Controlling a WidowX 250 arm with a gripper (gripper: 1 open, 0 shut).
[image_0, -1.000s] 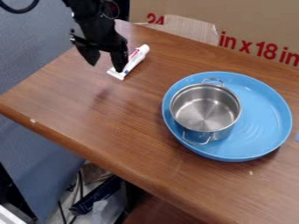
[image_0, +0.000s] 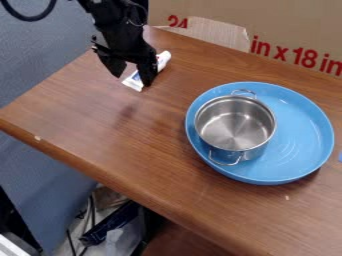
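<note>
My black gripper (image_0: 131, 72) is low over the back-left of the wooden table, directly at a white tube (image_0: 160, 61) lying diagonally there, partly hidden behind the fingers. Whether the fingers are shut on the tube is hard to tell. On the right, a steel pot (image_0: 235, 128) with wire handles sits on a blue plate (image_0: 303, 150).
A cardboard box (image_0: 287, 30) stands along the back edge. The middle and front-left of the wooden table (image_0: 120, 150) are clear. Beyond the left edge, clutter and cables lie below.
My gripper has moved slightly down and right onto the white tube, covering more of it. The pot and plate have not moved.
</note>
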